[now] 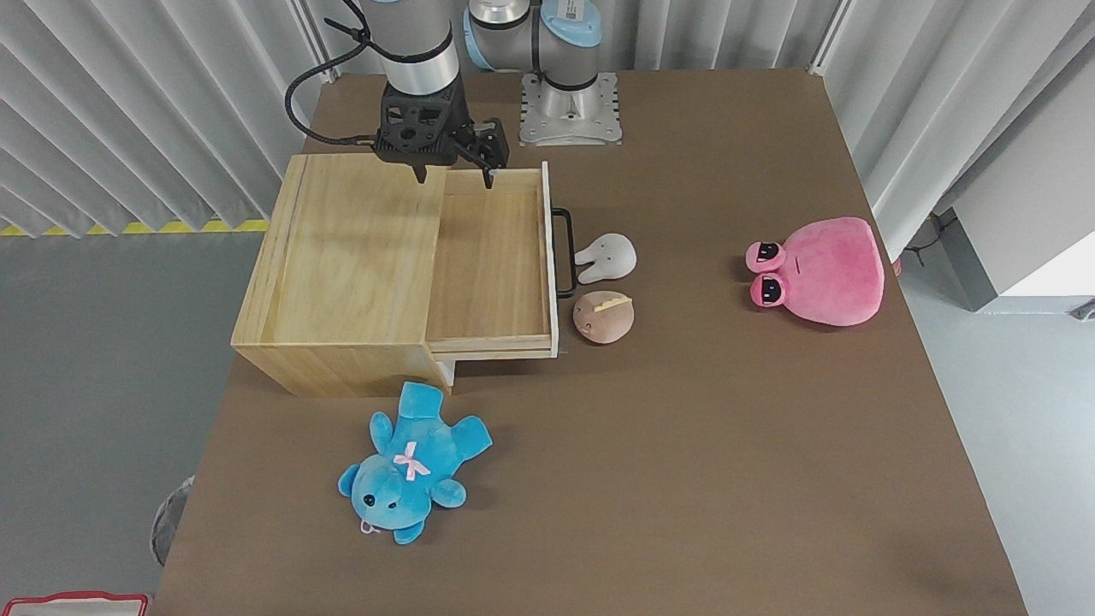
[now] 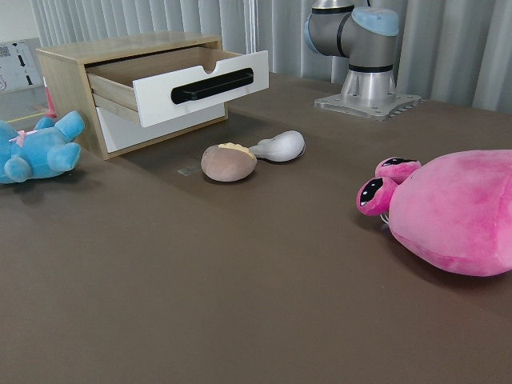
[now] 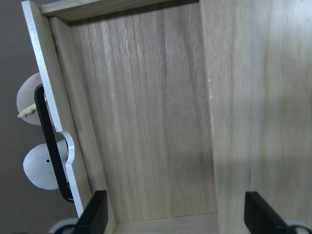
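Note:
My gripper hangs over the back end of a wooden drawer box; in the wrist view its two fingers stand wide apart at the bottom edge, open, with the bare drawer floor below. The drawer is pulled out and empty, with a white front and black handle. Just outside it lie a small white plush and a brown round plush with a cream strip.
A pink plush lies at the right of the table, a blue bear in front of the box. The table is clear at front right. My own arm stands at the back.

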